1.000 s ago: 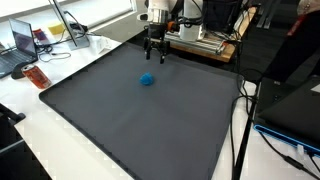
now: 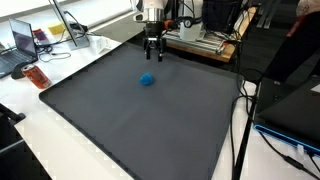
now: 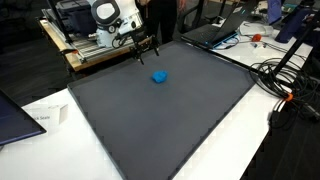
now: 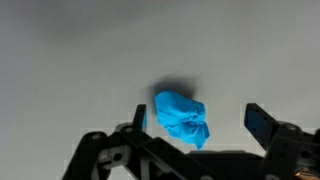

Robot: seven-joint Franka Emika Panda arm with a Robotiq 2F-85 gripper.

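Observation:
A small crumpled blue object (image 2: 146, 79), perhaps cloth or soft plastic, lies on the dark grey tabletop (image 2: 125, 115). It is also visible as a blue lump (image 3: 159, 76) in exterior view 2. In the wrist view the blue object (image 4: 182, 119) appears between and beyond the spread fingers, with a shadow along its upper edge. My gripper is open and holds nothing. Exterior view 1 has the gripper (image 2: 154, 54) behind the blue object, toward the far edge and apart from it.
An orange-red can (image 2: 37, 77) and a laptop (image 2: 20, 48) stand off the far-left side. Black cables (image 2: 241, 115) run along the right edge. Most of the tabletop around the blue object is bare.
The gripper has shifted very slightly to the left in exterior view 1. The blue object has stayed in place.

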